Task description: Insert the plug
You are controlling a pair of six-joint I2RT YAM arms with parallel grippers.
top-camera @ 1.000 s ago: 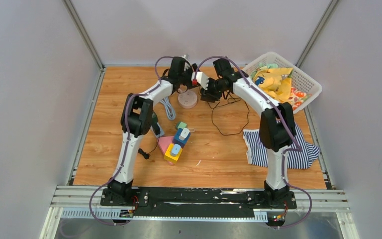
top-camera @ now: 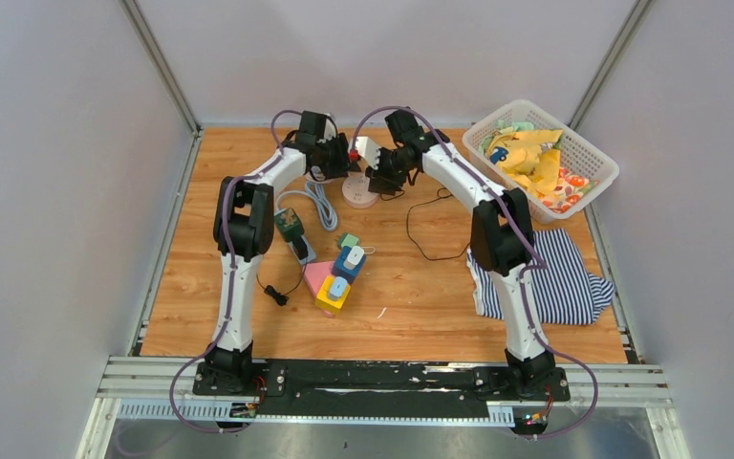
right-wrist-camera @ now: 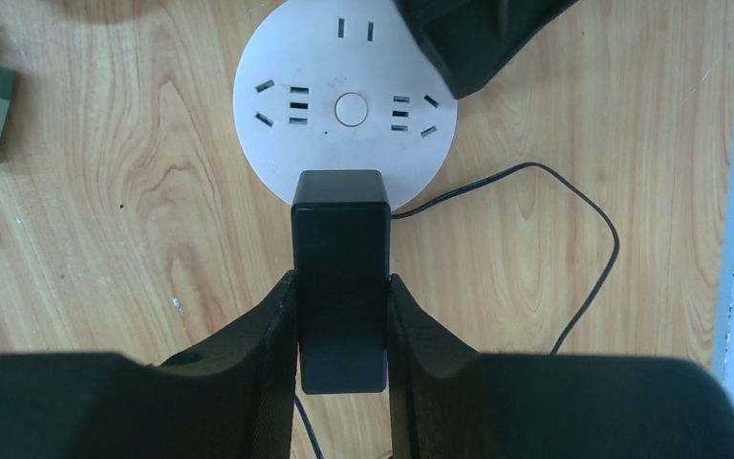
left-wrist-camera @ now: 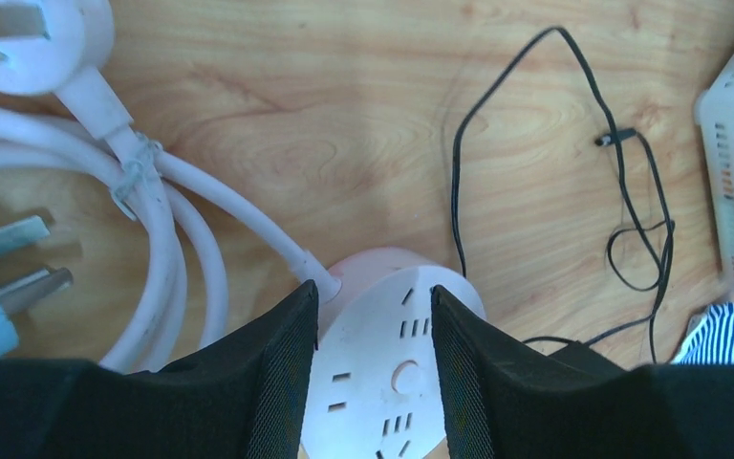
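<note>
The white round socket (top-camera: 359,191) lies mid-back on the table, its slotted face clear in both wrist views (right-wrist-camera: 351,143). In the right wrist view my right gripper has a black rectangular plug body (right-wrist-camera: 340,296) between its fingers, over the socket's near edge. My left gripper is above the socket in its own view; what lies between its fingertips is hard to tell. A dark shape at the top of the right wrist view hangs over the socket. A thin black cable runs beside the socket.
Coiled cables (top-camera: 323,206), a green adapter (top-camera: 289,225), coloured blocks (top-camera: 334,292) and a striped cloth (top-camera: 545,277) lie around. A basket of toys (top-camera: 478,134) stands at back right. The front middle of the table is fairly clear.
Over the last second the left arm moved left. The right arm moved left.
</note>
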